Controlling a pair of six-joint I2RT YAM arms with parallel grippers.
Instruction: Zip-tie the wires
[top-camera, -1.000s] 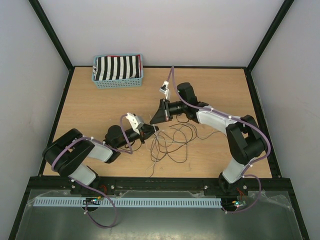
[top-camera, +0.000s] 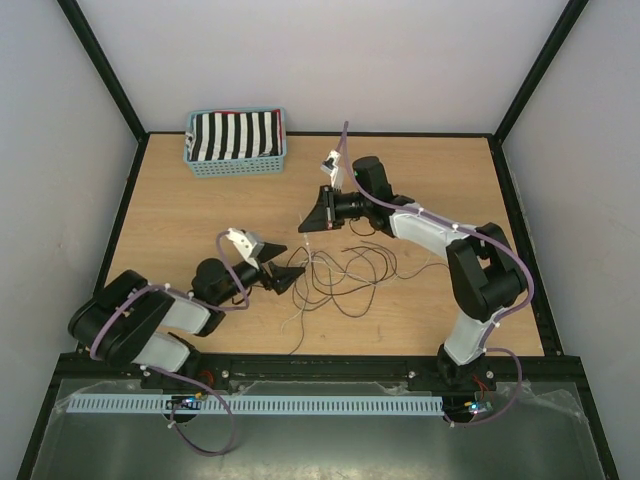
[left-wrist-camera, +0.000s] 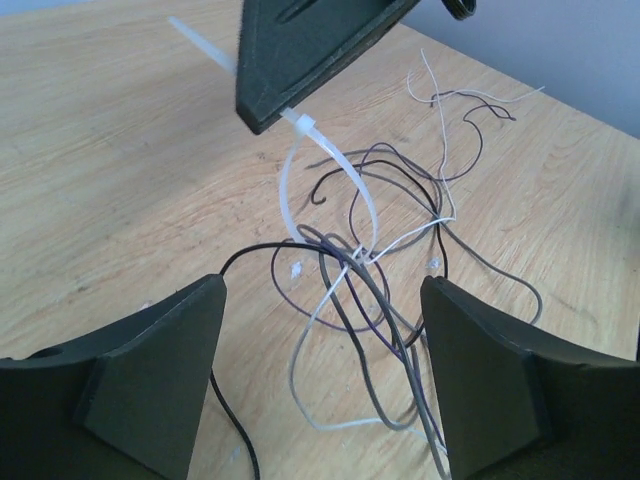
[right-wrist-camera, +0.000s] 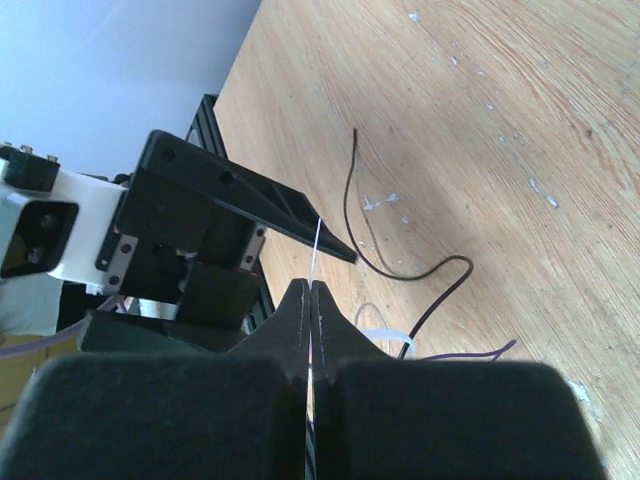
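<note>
My right gripper (top-camera: 303, 229) is shut on a white zip tie (left-wrist-camera: 360, 187). In the left wrist view the tie hangs as a loop, its small head (left-wrist-camera: 305, 124) just below the right fingertips and its tail (left-wrist-camera: 198, 42) out the other side. The loop's lower end meets the bundle of grey, black and white wires (left-wrist-camera: 345, 255) and appears to go around it. Its far side is partly hidden. My left gripper (top-camera: 296, 259) stands open beside the bundle, its fingers (left-wrist-camera: 170, 350) wide apart, with nothing gripped. The zip tie's thin tip (right-wrist-camera: 317, 240) rises between the right fingers.
The wires (top-camera: 350, 285) spread in loose loops over the middle of the wooden table (top-camera: 200, 215). A blue basket (top-camera: 235, 167) with a striped cloth stands at the back left. Bare table lies left and right of the wires.
The left gripper was shut at the tie beside the right fingertips; now it is open and has drawn back left and toward the front. The right gripper stays shut and has shifted only slightly.
</note>
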